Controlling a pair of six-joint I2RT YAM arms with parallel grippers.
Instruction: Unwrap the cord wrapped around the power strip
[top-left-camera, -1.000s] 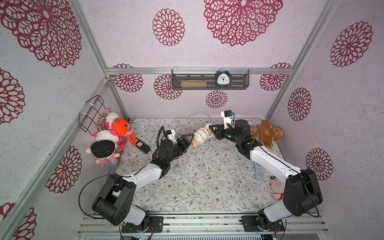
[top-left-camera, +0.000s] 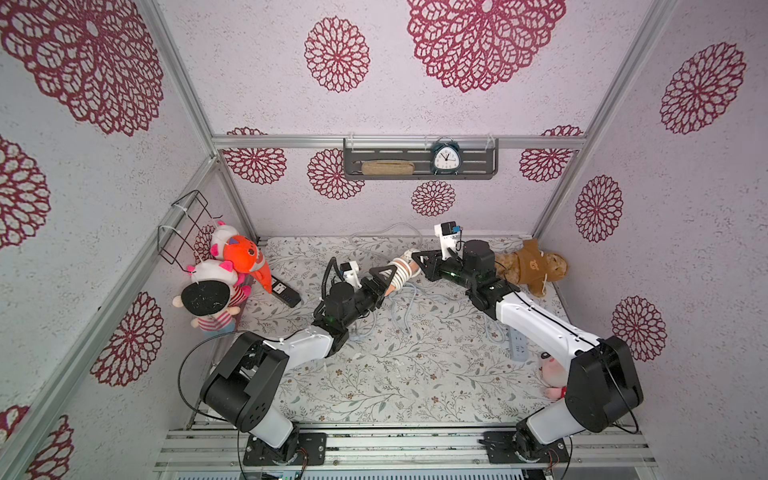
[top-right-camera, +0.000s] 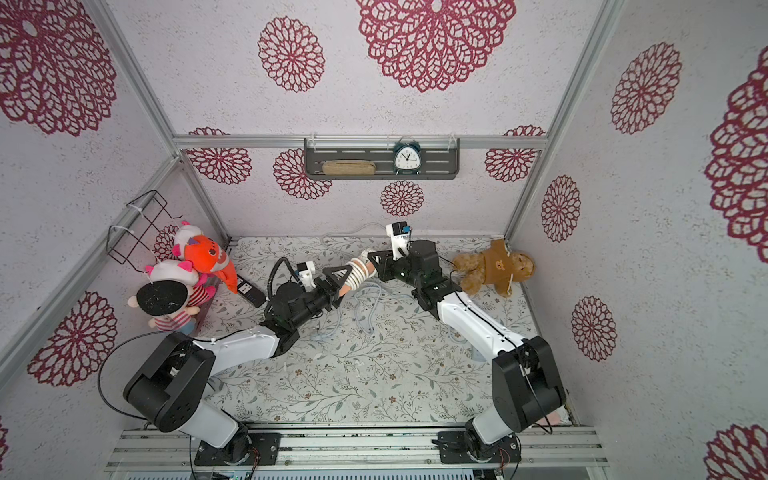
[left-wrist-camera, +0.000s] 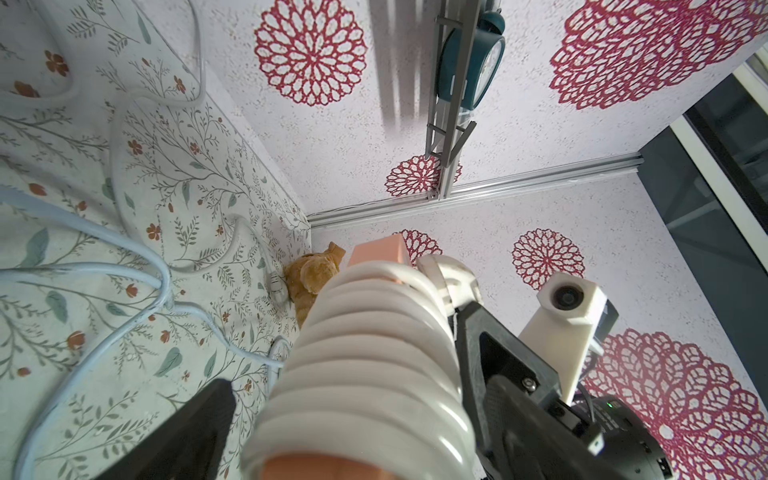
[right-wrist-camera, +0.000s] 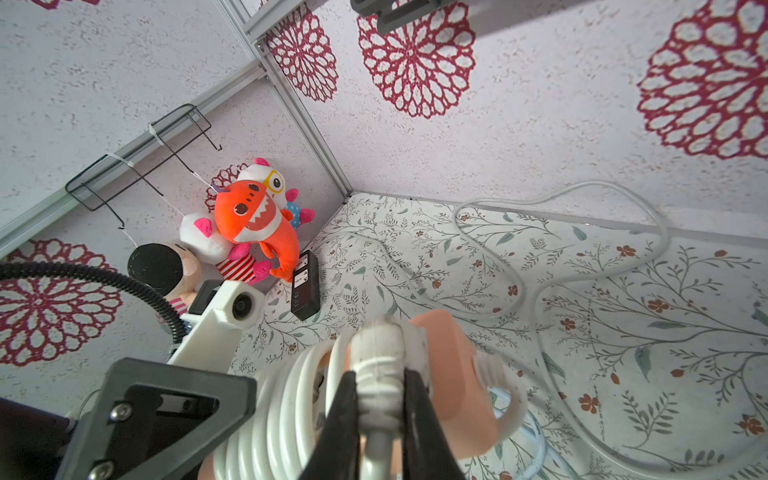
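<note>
An orange power strip (top-left-camera: 389, 289) is held off the table, with white cord (top-left-camera: 402, 272) coiled around it in several turns. Its bare orange end (left-wrist-camera: 380, 249) shows past the coils in the left wrist view. My left gripper is open, its blurred fingers (left-wrist-camera: 192, 424) on either side of the strip's near end; whether they touch it I cannot tell. At the opposite end, my right gripper is shut on a thick white piece of the cord (right-wrist-camera: 378, 364), lying over the strip.
Pale blue cord (top-left-camera: 412, 304) and another white cord (right-wrist-camera: 544, 320) lie loose on the table. A second strip (top-left-camera: 518, 345) lies at right, a teddy bear (top-left-camera: 534, 268) behind it. Dolls (top-left-camera: 214, 292) and a black handset (top-left-camera: 285, 291) are at left. The front middle is clear.
My left gripper has moved right and slightly up, onto the strip's near end. The right gripper has shifted slightly left, and the strip has moved a little with it.
</note>
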